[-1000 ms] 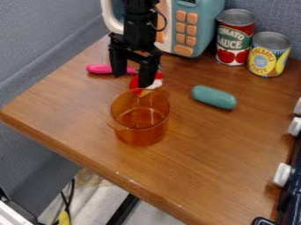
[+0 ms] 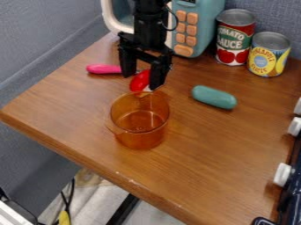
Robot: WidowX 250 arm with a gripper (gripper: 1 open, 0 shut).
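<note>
My black gripper (image 2: pixel 146 66) hangs in the upper middle, just behind an amber transparent cup (image 2: pixel 139 129). A red object (image 2: pixel 140 82) with some white below it sits at its fingertips; whether the fingers hold it is unclear. A pink elongated object (image 2: pixel 102 68) lies left of the gripper, and a teal cylinder (image 2: pixel 213 97) lies to the right.
A teal toy microwave (image 2: pixel 192 26) stands at the back, beside a tomato can (image 2: pixel 234 37) and a yellow can (image 2: pixel 268 54). A dark appliance with white knobs (image 2: pixel 283 198) lines the right edge. The front of the wooden table (image 2: pixel 200 176) is clear.
My gripper has shifted slightly right, and the red object at its fingertips sits a little differently, showing more upright.
</note>
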